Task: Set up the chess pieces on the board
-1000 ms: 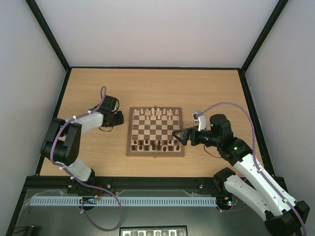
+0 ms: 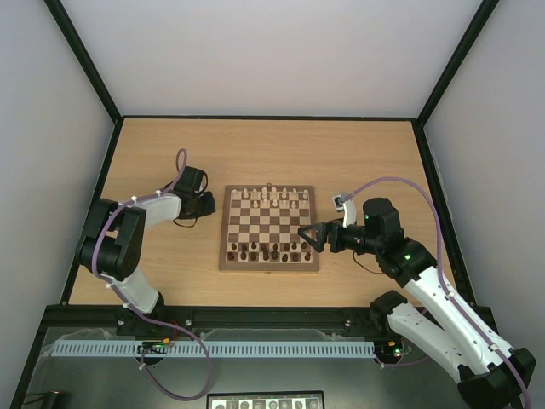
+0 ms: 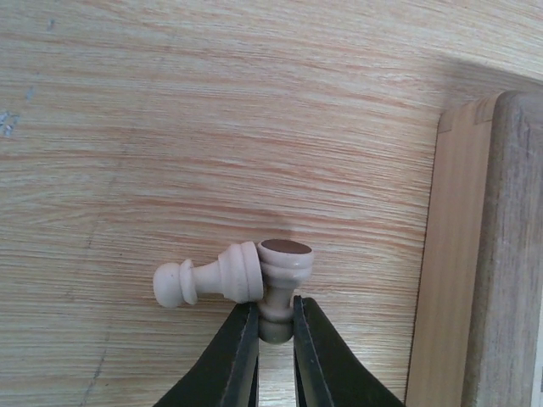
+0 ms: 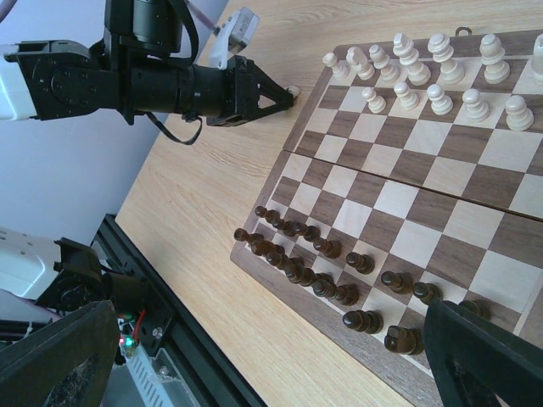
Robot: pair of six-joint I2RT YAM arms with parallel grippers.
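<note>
My left gripper is shut on a white pawn (image 3: 278, 284) near its head, with the dark base tipped upward. A second white pawn (image 3: 212, 277) lies on its side, its base against the held one. In the top view the left gripper (image 2: 211, 204) is just left of the chessboard (image 2: 225, 230). White pieces (image 4: 443, 55) stand along the board's far side, with several pawns in front of them. Dark pieces (image 4: 363, 321) fill the near side. Over the board's right edge, my right gripper (image 2: 308, 239) stands open, its fingers (image 4: 484, 356) wide apart.
The board's raised wooden side (image 3: 450, 254) lies to the right of the pawns in the left wrist view. Bare table (image 2: 238, 145) spreads behind the board. A framed tray (image 2: 266, 400) shows at the bottom edge of the top view.
The left arm has shifted very slightly to the right beside the board. My right arm and the pieces on the board look unmoved.
</note>
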